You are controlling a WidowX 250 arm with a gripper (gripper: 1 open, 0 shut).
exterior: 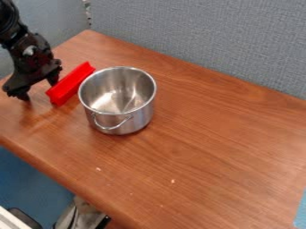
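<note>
My black gripper (38, 89) is at the left end of the table, its fingers spread and pointing down close to the tabletop, just left of a red elongated block (71, 82). The block lies diagonally beside a shiny steel pot (135, 109) with a wire handle on its front side. Nothing shows between the fingers, though the far one is close to the red block.
The wooden table (216, 143) is bare to the right of the pot and toward the front. A grey padded wall (203, 40) stands along the back. Cables and a metal part sit below the near left edge.
</note>
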